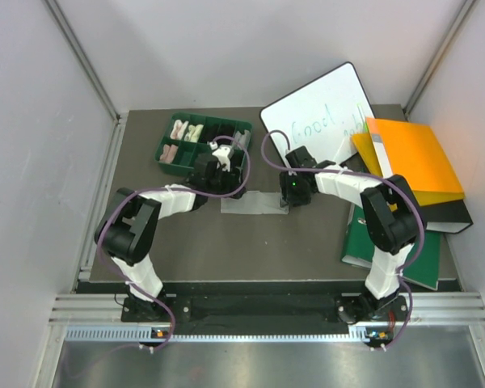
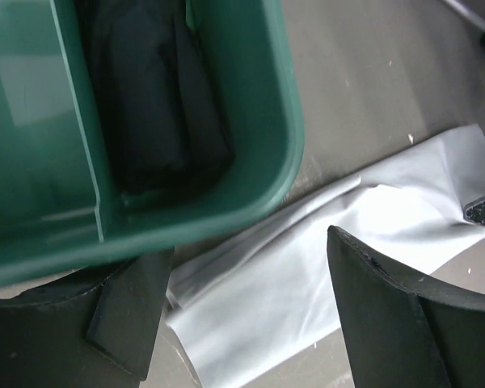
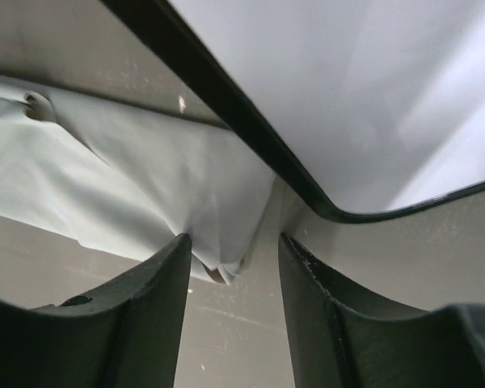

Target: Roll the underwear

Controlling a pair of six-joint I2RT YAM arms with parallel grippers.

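The underwear (image 1: 246, 204) is a pale, flat folded strip on the table between my two grippers. In the left wrist view my left gripper is open over its left end (image 2: 250, 323), beside the green box. In the right wrist view my right gripper has its fingertips apart at the right end (image 3: 145, 174) of the cloth, where a small fold bunches up between them.
A green divided box (image 1: 178, 166) of rolled socks is just behind the cloth. A whiteboard (image 1: 315, 97) stands at back right, its frame close above the right gripper. Folders (image 1: 420, 162) fill the right side. The table's front is clear.
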